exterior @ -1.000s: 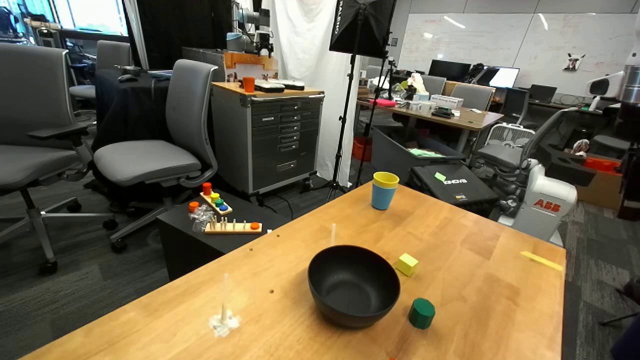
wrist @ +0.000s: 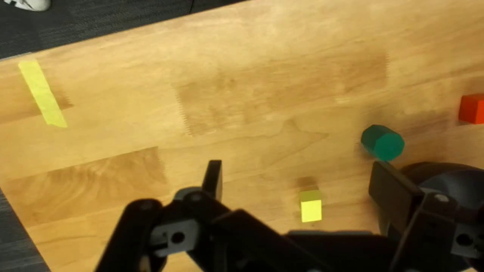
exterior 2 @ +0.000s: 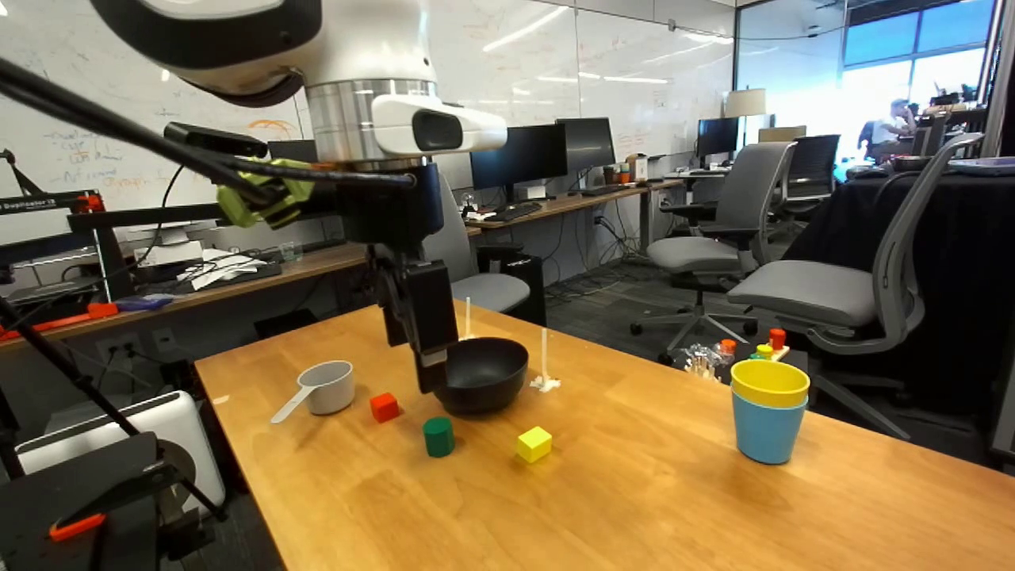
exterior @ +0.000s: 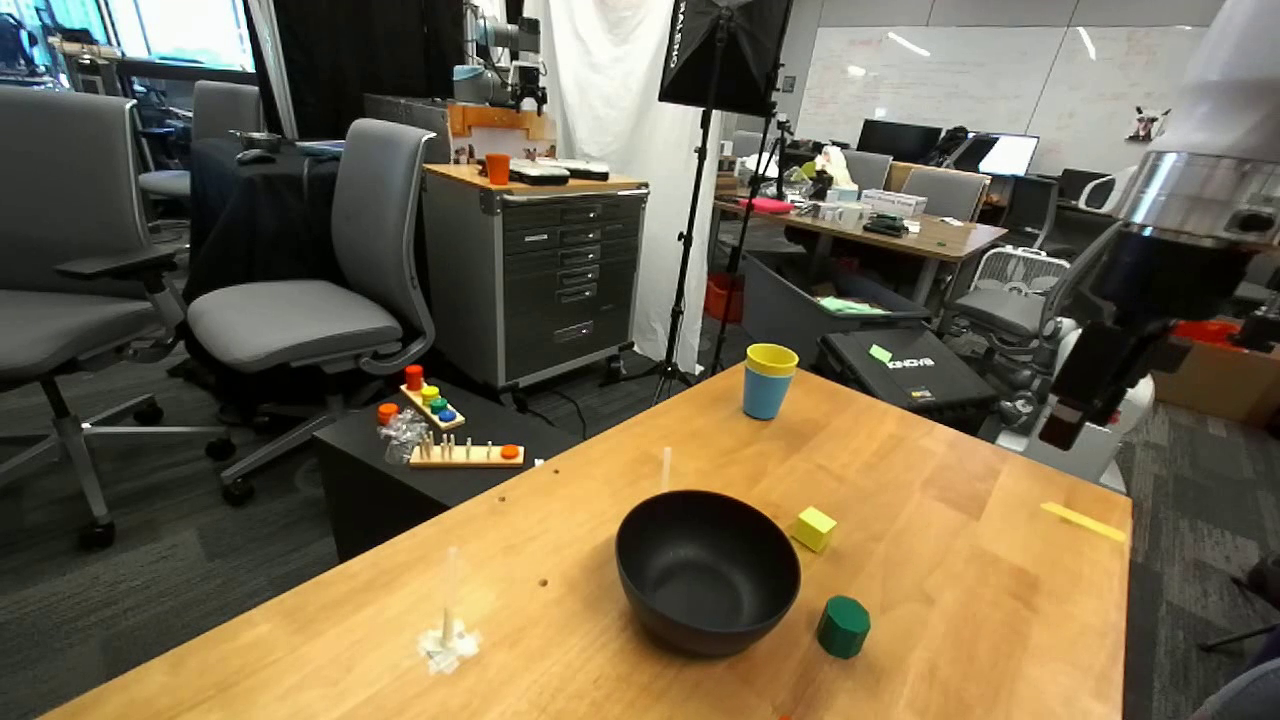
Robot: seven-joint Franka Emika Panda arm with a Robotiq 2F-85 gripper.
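Observation:
My gripper stands open above the table, its fingers wide apart and nothing held. In the wrist view, the yellow cube shows on the table in the gap between them, well below. A green block lies beyond the right finger. Partly hidden behind that finger is the black bowl; exterior view 1 shows the bowl empty. At the right edge of the wrist view sits a red cube. Exterior view 2 shows the gripper raised, touching none of these.
A grey measuring cup stands beside the red cube. Stacked yellow and blue cups stand on the far side of the yellow cube. Two thin upright sticks rise behind the bowl. The table around the yellow tape is clear.
The arm has swung in from the right edge of exterior view 1 toward the table, and its gripper now shows there. The blocks, bowl and cups have not moved.

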